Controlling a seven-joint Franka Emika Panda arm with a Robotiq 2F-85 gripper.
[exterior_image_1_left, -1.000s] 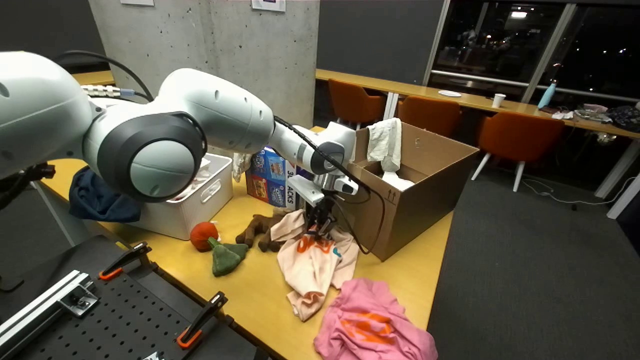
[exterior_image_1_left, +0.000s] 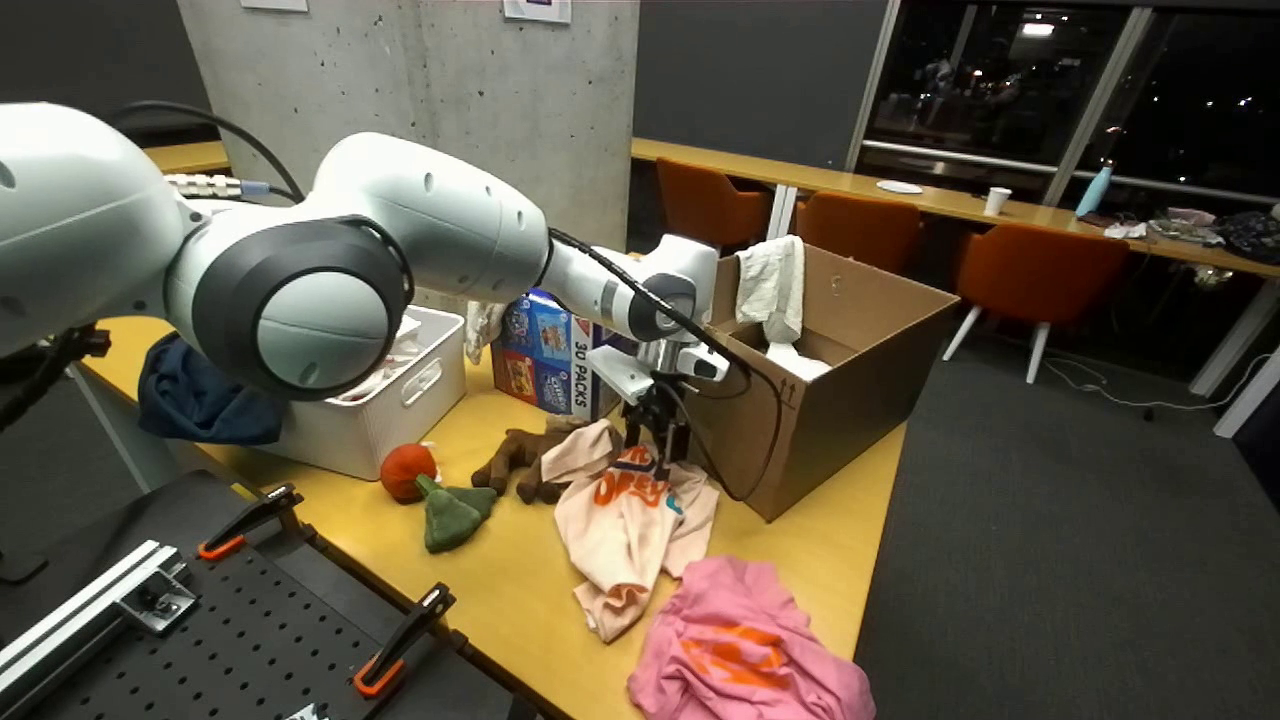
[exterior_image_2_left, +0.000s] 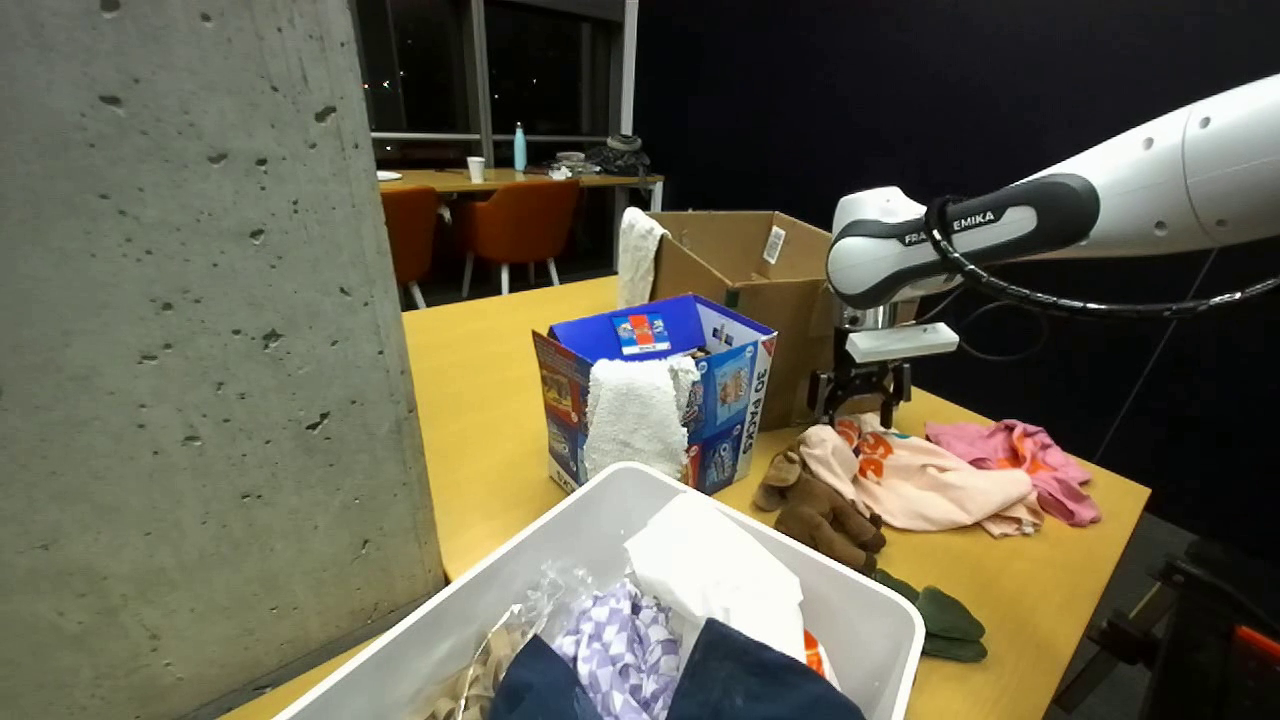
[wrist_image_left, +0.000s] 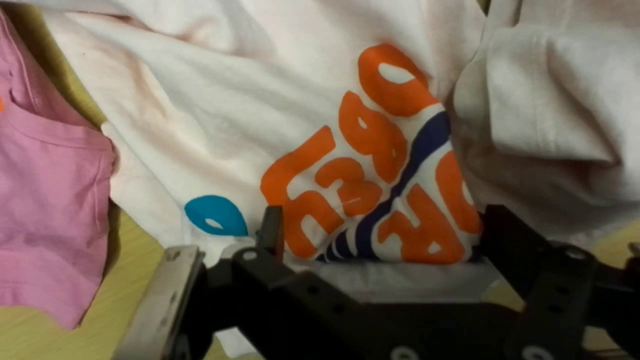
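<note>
A peach shirt with orange lettering (exterior_image_1_left: 627, 528) lies crumpled on the yellow table, and it fills most of the wrist view (wrist_image_left: 198, 108). Just over its printed part, my gripper points down with its fingers spread wide. Printed cloth shows between the fingertips, but nothing is clamped. Whether the tips touch the fabric I cannot tell. A pink shirt (exterior_image_1_left: 756, 654) with an orange print lies nearer the table's front right corner. Close beside the gripper stands the large cardboard box (exterior_image_1_left: 828, 408), a white cloth (exterior_image_1_left: 771, 282) draped over its rim.
A brown plush toy (exterior_image_2_left: 828, 516) touches the peach shirt. Beyond it are a blue snack box (exterior_image_2_left: 729, 414) and a white bin (exterior_image_2_left: 480, 594) holding cloth. Green (exterior_image_1_left: 456, 516) and red (exterior_image_1_left: 405, 472) soft toys lie near the bin.
The gripper has shifted slightly to the right in exterior view 1, and its fingers look further apart. Both shirts lie as before.
</note>
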